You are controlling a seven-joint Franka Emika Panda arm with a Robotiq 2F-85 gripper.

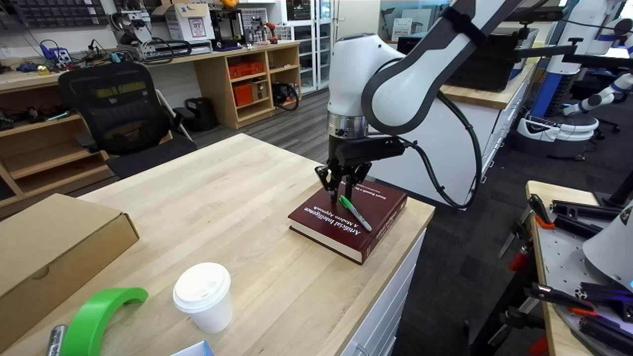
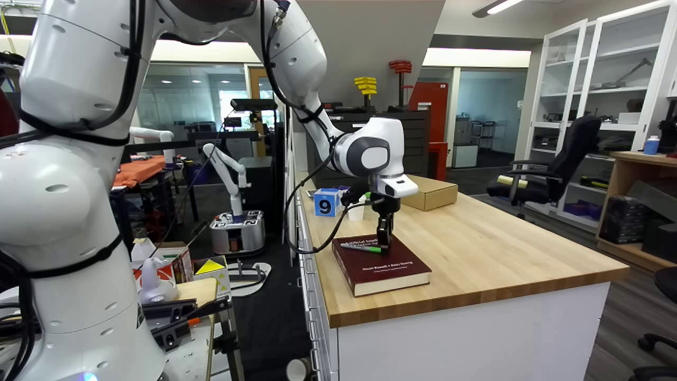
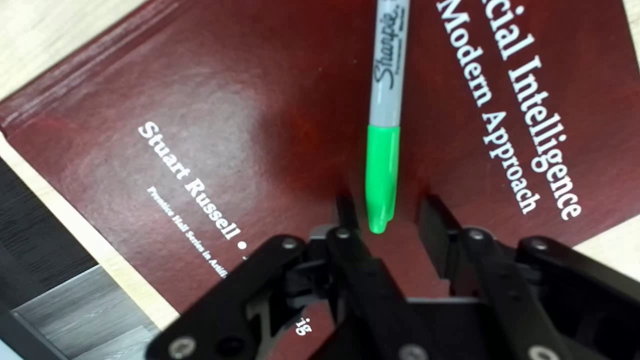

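Note:
A grey Sharpie marker with a green cap lies on the dark red Artificial Intelligence textbook. In exterior view 1 the marker rests slantwise across the book's cover. My gripper is low over the book at the capped end. Its black fingers stand apart on either side of the cap's tip, with a gap showing on both sides, so the gripper is open and not closed on the marker. In exterior view 2 the fingers partly cover the cap end.
A white lidded cup, a green arch and a cardboard box are on the table. The blue cube marked 9 stands near the far end. On the floor beside the drawers lies a pale round object. Free tabletop extends beside the book.

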